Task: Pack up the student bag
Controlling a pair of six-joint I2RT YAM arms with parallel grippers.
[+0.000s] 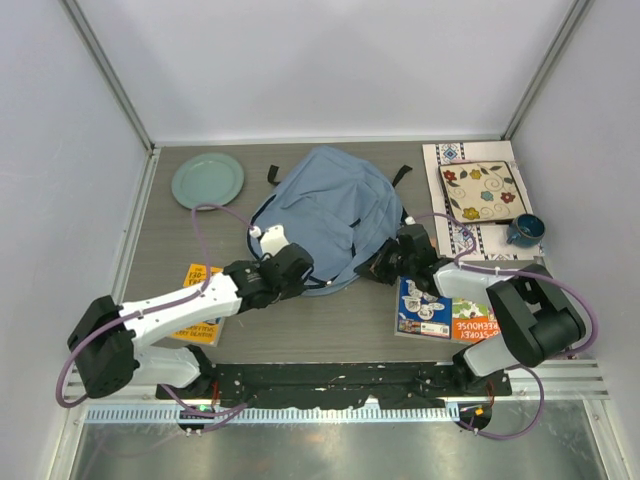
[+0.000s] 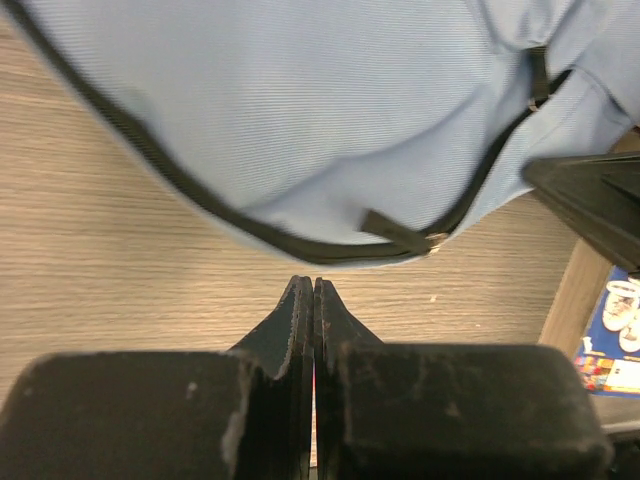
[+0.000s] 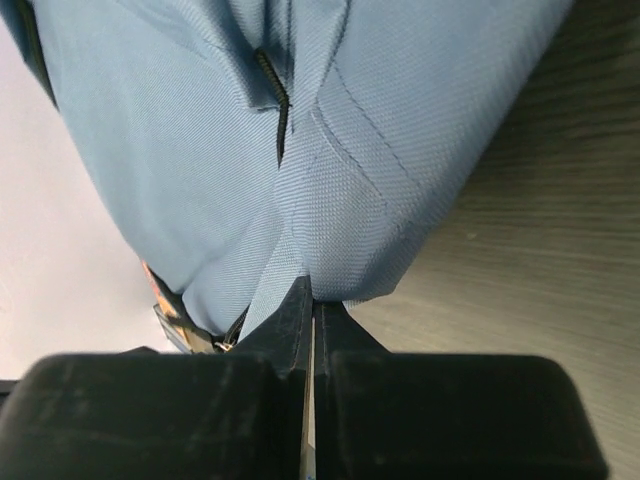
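Note:
The light blue bag lies flat in the middle of the table, its black zip edge running along the near side. A zip pull shows on that edge in the left wrist view. My left gripper is shut at the bag's near edge, with nothing seen between its fingers. On the bag's right near corner my right gripper is shut on a fold of blue fabric. Orange book rests at left; blue book and orange-red book lie at right, partly under the right arm.
A green plate sits at the back left. At the back right are a floral-patterned square on a patterned cloth and a blue mug. Bare table shows in front of the bag.

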